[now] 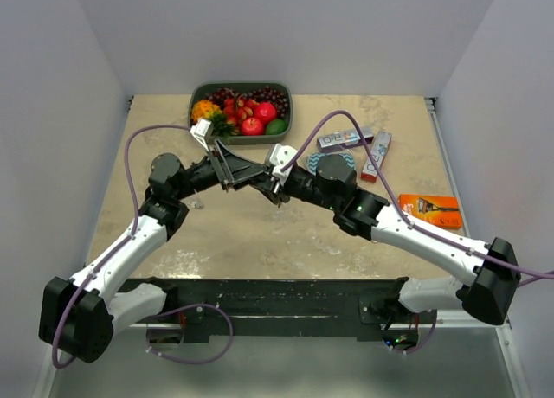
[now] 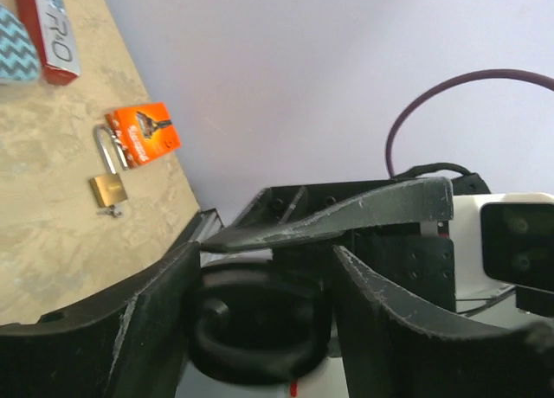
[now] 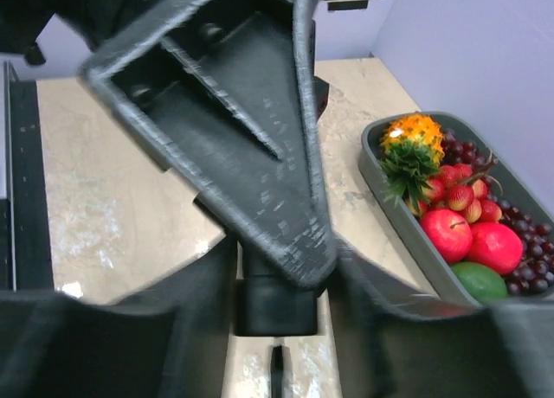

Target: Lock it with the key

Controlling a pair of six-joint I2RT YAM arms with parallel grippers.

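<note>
My left gripper (image 1: 244, 172) and right gripper (image 1: 272, 183) meet over the middle of the table, overlapping. In the left wrist view, the left gripper's fingers (image 2: 143, 316) stand apart, with a black object between them and dark parts of the right gripper beyond. From the right wrist view, the right gripper's blurred fingers (image 3: 186, 311) are also apart, with the left gripper in front. A brass padlock (image 2: 110, 189) lies on the table, its shackle (image 2: 105, 147) raised and swung out. Something small and metallic (image 2: 110, 210) sits at its lower end. I cannot make out a key between the fingers.
The orange box (image 1: 431, 211) lies at the right, near the padlock. At the back are a fruit tray (image 1: 196, 93), narrow boxes (image 1: 376, 156) and a teal patterned item (image 1: 344, 157). A small pale object (image 1: 197, 202) rests left of centre. The front middle is clear.
</note>
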